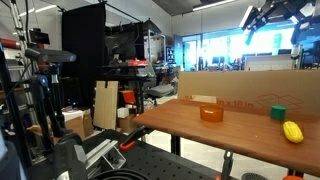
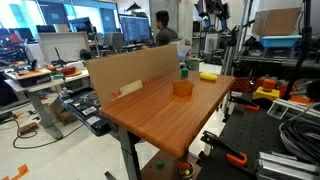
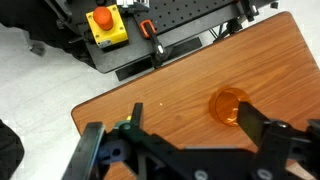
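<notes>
An orange bowl [image 1: 211,113] stands upright on the wooden table [image 1: 180,118]; the wrist view shows this bowl [image 3: 228,105] from above, right of centre. A small green cup [image 1: 278,112] is toward the table's far right, and a yellow elongated object [image 1: 292,131] lies near the right edge. In exterior view 2 the same yellow object [image 2: 208,76] is at the table's far end. High above that end hangs my gripper [image 2: 212,15], open and apart from everything on the table. Its dark fingers [image 3: 92,145] spread wide in the wrist view, partly covering the tabletop.
A tall cardboard panel [image 2: 135,75] runs along one long side of the table. Beside the opposite side, a dark base frame carries a red-and-yellow stop button [image 3: 103,18]. Open tabletop surrounds the bowl.
</notes>
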